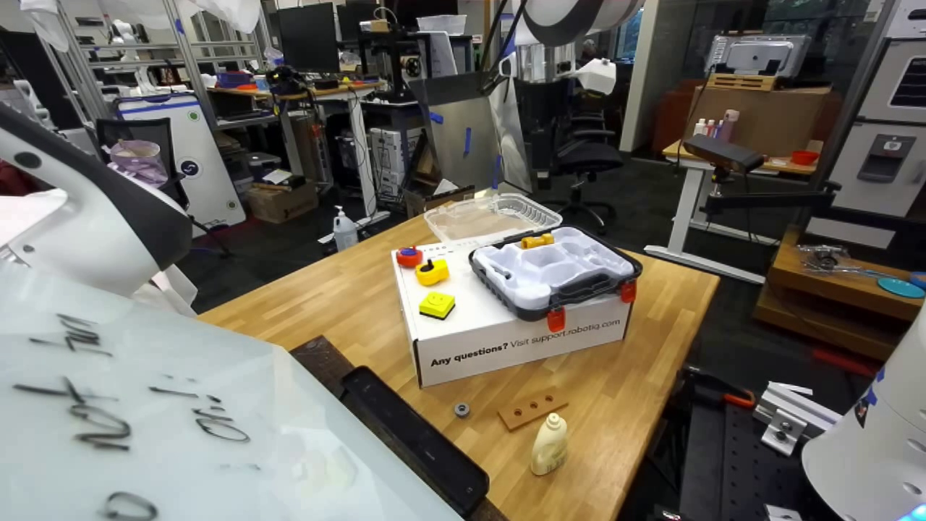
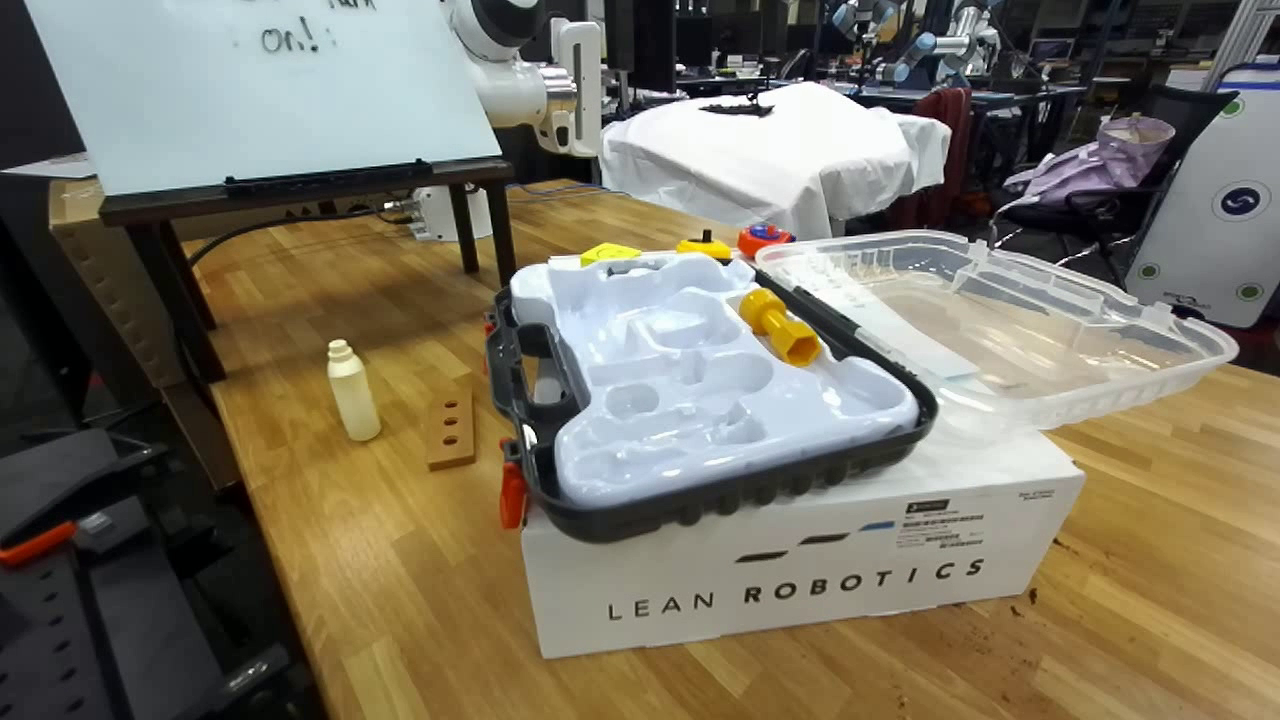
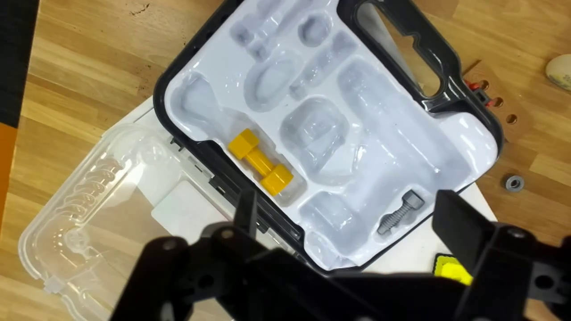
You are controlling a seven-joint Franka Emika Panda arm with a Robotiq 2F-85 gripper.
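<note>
In the wrist view my gripper stands open, its dark fingers wide apart with nothing between them. It hangs above an open tool case (image 3: pixel 369 133) with a white moulded tray. A yellow-orange toy piece (image 3: pixel 260 163) lies in one hollow of the tray, and a grey screw (image 3: pixel 400 211) lies in another near the edge. Most other hollows are empty. In the first exterior view a yellow block (image 1: pixel 436 305), a yellow tape-measure-like toy (image 1: pixel 431 272) and a red and blue toy (image 1: pixel 409 256) sit on the white box (image 1: pixel 521 357) beside the case.
The case's clear lid (image 2: pixel 1020 324) lies folded open. On the table are a brown strip with holes (image 2: pixel 451 428), a cream bottle (image 2: pixel 353 391) and a grey nut (image 1: pixel 461 409). A whiteboard (image 1: pixel 200 408) on a stand borders the table. Free wood surrounds the box.
</note>
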